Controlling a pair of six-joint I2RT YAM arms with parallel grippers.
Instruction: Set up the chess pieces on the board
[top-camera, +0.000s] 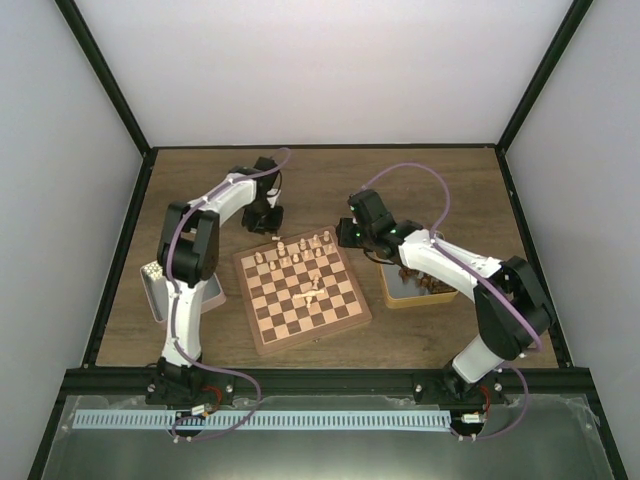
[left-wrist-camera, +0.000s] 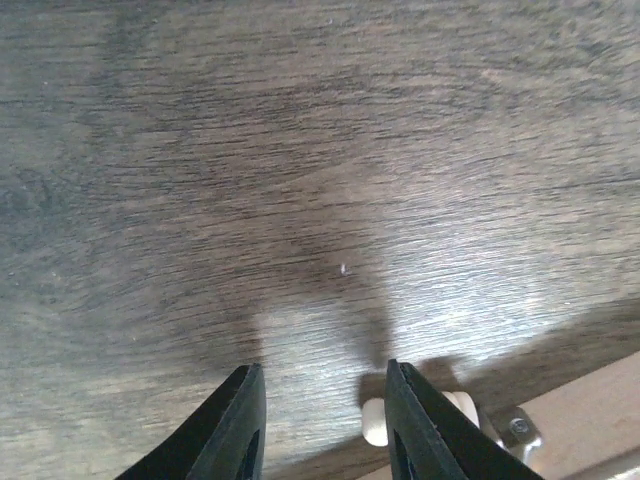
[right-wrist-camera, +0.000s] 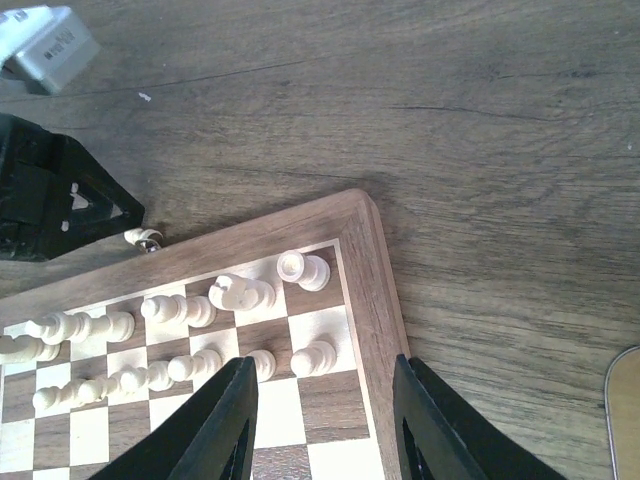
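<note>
The chessboard (top-camera: 300, 320) holds several white pieces along its back rows, with a few lying near its middle. In the right wrist view, white pieces (right-wrist-camera: 312, 360) stand at the board's corner. My left gripper is open above the table behind the board's back edge, its fingers empty; a white piece (left-wrist-camera: 374, 420) lies beside its right finger, partly hidden. My right gripper hangs open over the board's back right corner, nothing between its fingers.
A pale tray (top-camera: 158, 300) with white pieces is at the left, partly under my left arm. A yellow-rimmed bin (top-camera: 420, 303) with dark pieces is at the right. The table behind the board is clear except for a white piece by the board's edge.
</note>
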